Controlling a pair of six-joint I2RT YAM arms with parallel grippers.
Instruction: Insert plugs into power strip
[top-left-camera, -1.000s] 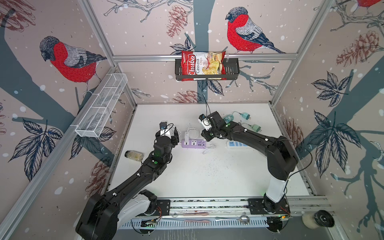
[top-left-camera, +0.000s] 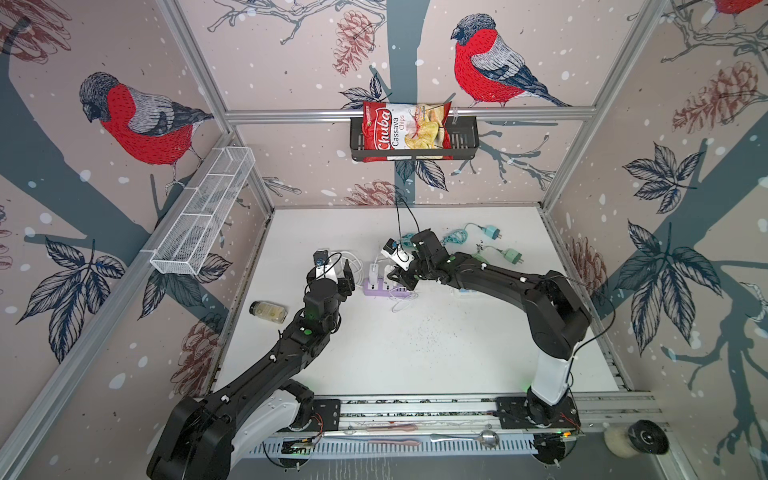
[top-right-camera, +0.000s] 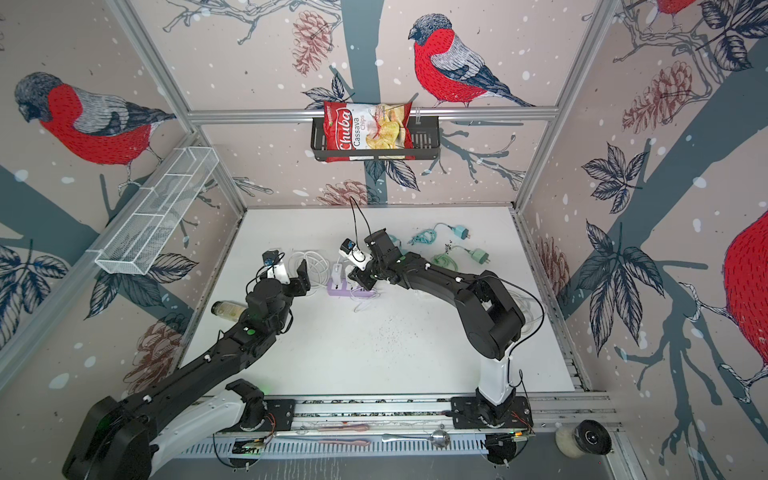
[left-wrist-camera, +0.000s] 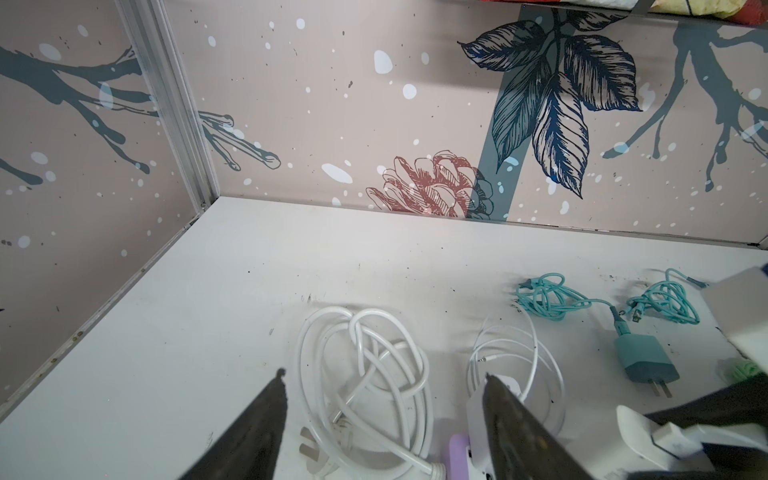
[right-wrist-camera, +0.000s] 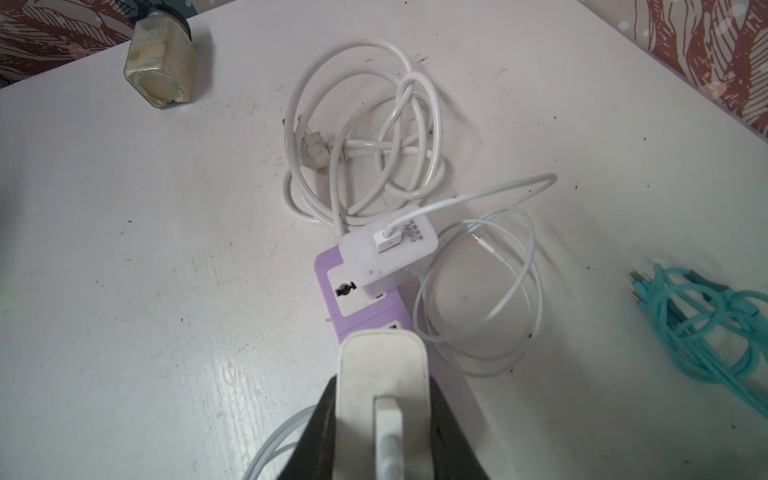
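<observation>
A purple power strip (right-wrist-camera: 332, 297) lies mid-table, with a white charger (right-wrist-camera: 376, 260) standing in its end nearest the coiled white cord. My right gripper is shut on a second white charger (right-wrist-camera: 382, 360), its cable facing the camera. That charger is over the strip and hides much of it; whether it touches the sockets cannot be seen. Left of the strip, my left gripper stands open, nothing between its fingers; the strip's end (left-wrist-camera: 457, 457) shows beyond them.
A coiled white cord (left-wrist-camera: 364, 384) lies behind the strip's left end. Teal plugs and cables (left-wrist-camera: 646, 356) are at the back right. A jar (top-left-camera: 268, 311) lies at the left. The front of the table is clear.
My right gripper has moved left along the strip with its charger, and the cable trails below. The left arm has shifted slightly left.
</observation>
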